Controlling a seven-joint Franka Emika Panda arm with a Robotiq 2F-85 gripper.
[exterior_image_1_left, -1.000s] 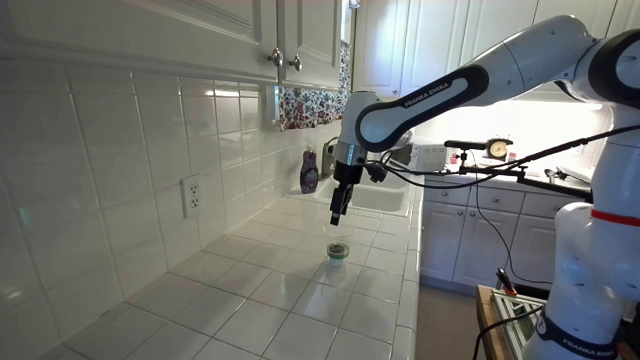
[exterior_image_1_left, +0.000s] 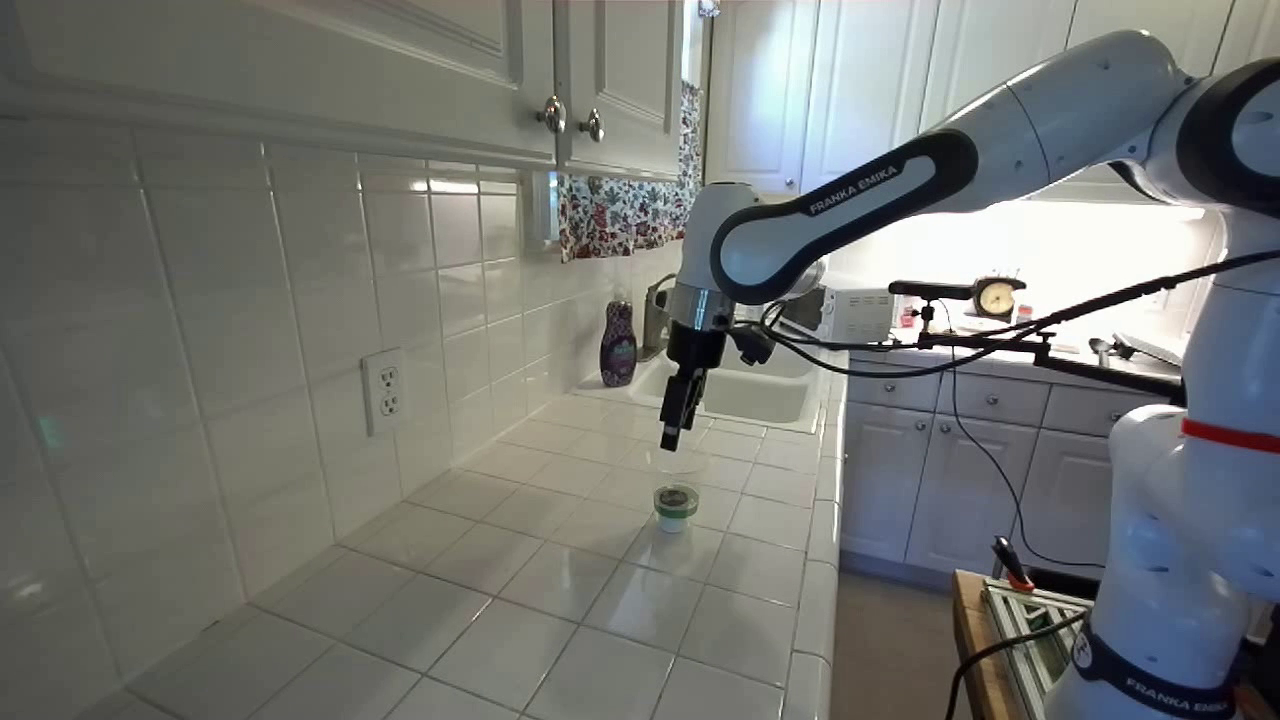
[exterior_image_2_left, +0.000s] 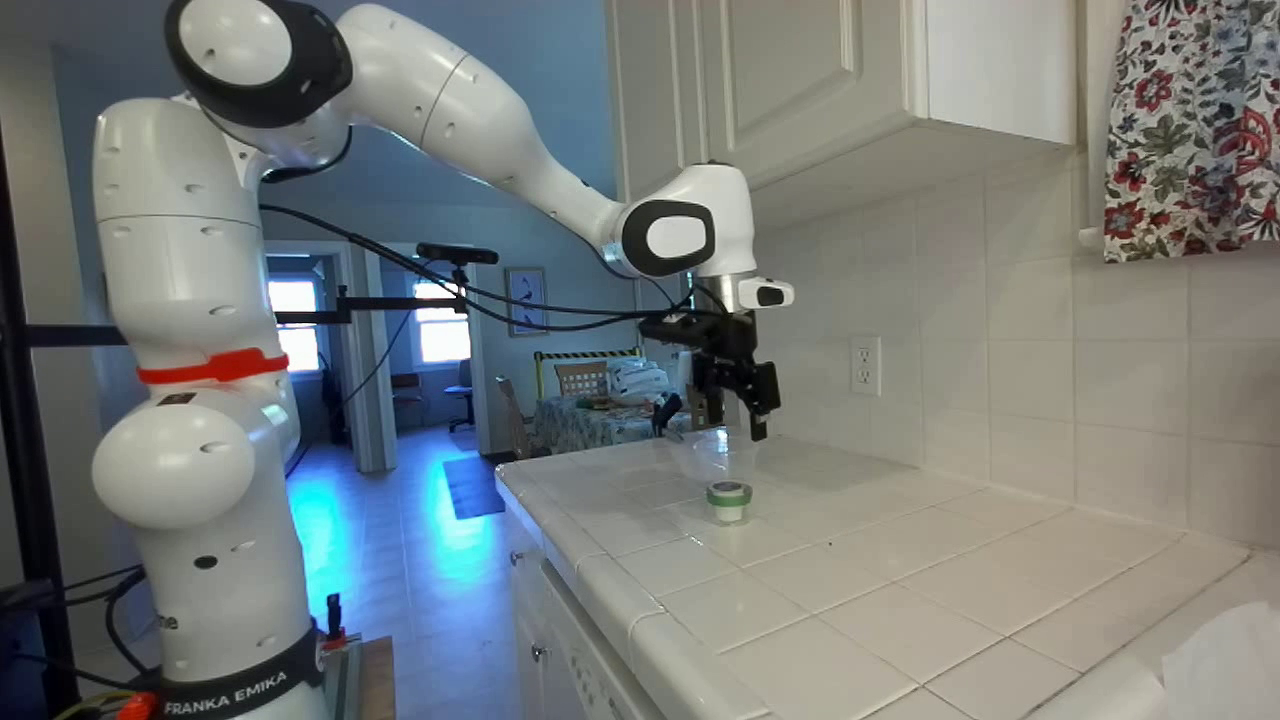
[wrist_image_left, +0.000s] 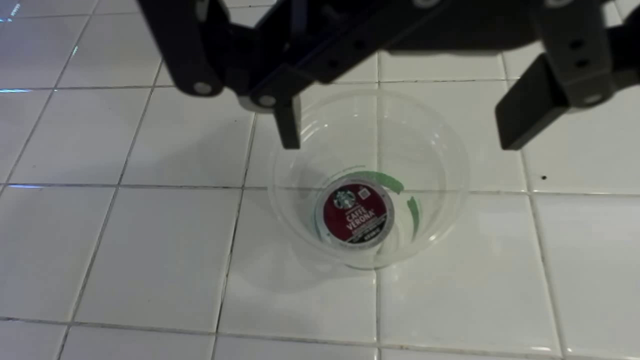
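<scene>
A clear plastic cup (wrist_image_left: 444, 156) with green print stands upright on the white tiled counter. Inside it lies a coffee pod (wrist_image_left: 358, 214) with a dark red Caffè Verona lid, facing up. My gripper is open above the cup, its two fingers wide apart with nothing between them but the view down onto the cup and tiles. From the side, the fingertips hang close to the level of the cup's rim, and the pod (exterior_image_1_left: 674, 502) shows low down through the clear wall. In the second exterior view the gripper (exterior_image_2_left: 738, 430) also hangs over the pod (exterior_image_2_left: 728, 500).
The tiled wall with an outlet (exterior_image_1_left: 384, 391) borders the counter on one side. A purple bottle (exterior_image_1_left: 618, 344) and the sink (exterior_image_1_left: 756, 396) are behind the arm. The counter's open edge (exterior_image_2_left: 600, 576) drops to the floor. Bare tiles (exterior_image_1_left: 528, 636) surround the cup.
</scene>
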